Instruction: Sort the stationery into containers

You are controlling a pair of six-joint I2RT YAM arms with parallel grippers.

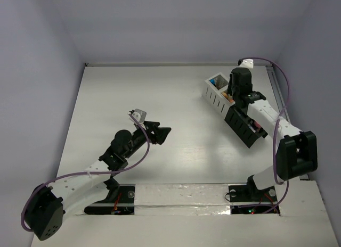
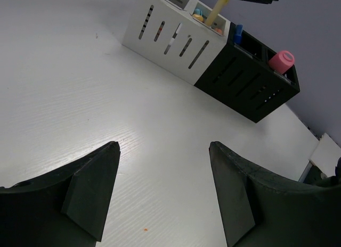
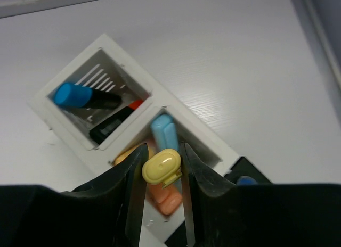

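Note:
My right gripper is shut on a yellow stick-like item point(image 2: 217, 10), held upright over the middle white compartment, which holds orange pieces point(image 3: 168, 202) and blue ones point(image 3: 164, 130). The white container point(image 1: 213, 100) also has a compartment with a blue-capped marker point(image 3: 80, 96) and a dark red-tipped item point(image 3: 114, 122). The black container point(image 2: 240, 82) adjoins it, with a pink cylinder point(image 2: 281, 61) and a blue item point(image 2: 238, 34). My left gripper stands open and empty over the table's left-middle.
The table point(image 1: 165, 92) is clear left of and in front of the containers. Grey walls bound the back and both sides, close behind the right arm.

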